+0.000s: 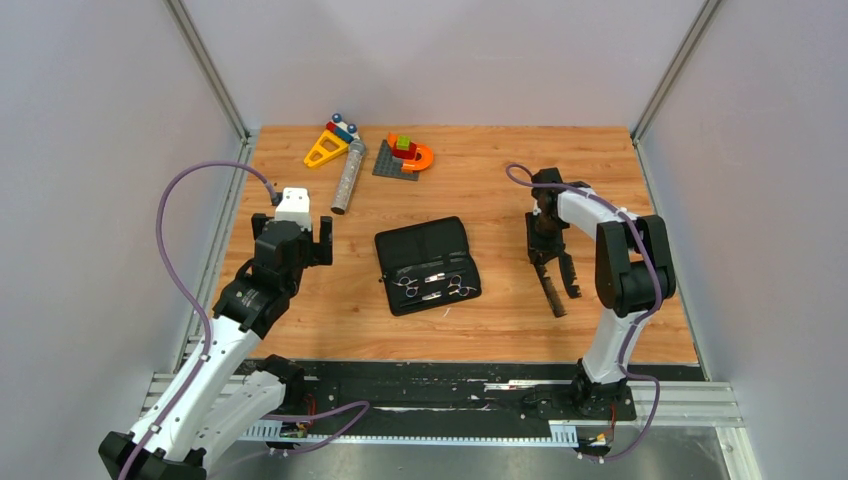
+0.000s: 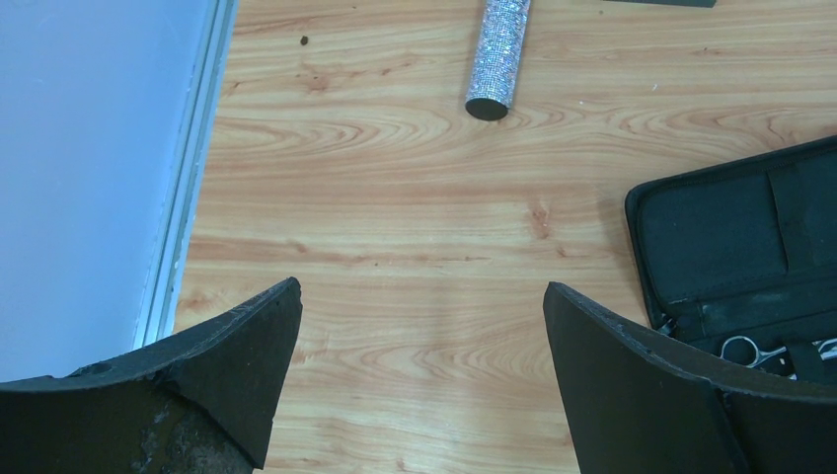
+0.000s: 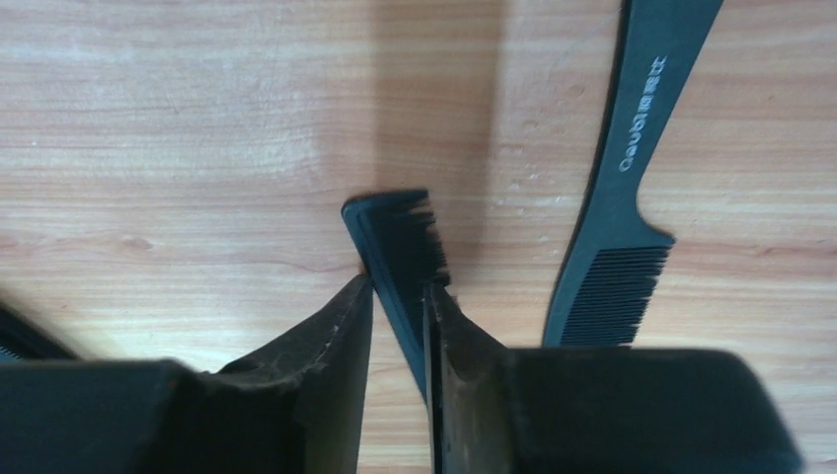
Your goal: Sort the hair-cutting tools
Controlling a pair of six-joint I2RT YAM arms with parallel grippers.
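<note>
An open black zip case (image 1: pixel 425 240) at mid table holds scissors (image 1: pixel 408 285) and other slim tools. Two black combs lie at the right: a toothed one (image 3: pixel 390 252) under my right gripper, whose fingers are close around it, part open, and a handled one (image 3: pixel 622 178) beside it. Whether the toothed comb is gripped is unclear. My left gripper stands open above the table at left, nothing between its fingers.
A glittery tube (image 1: pixel 348 178), a yellow toy (image 1: pixel 322 150) and grey plate with coloured bricks (image 1: pixel 390 166) lie at the back. Walls bound the table; bare wood surrounds the case.
</note>
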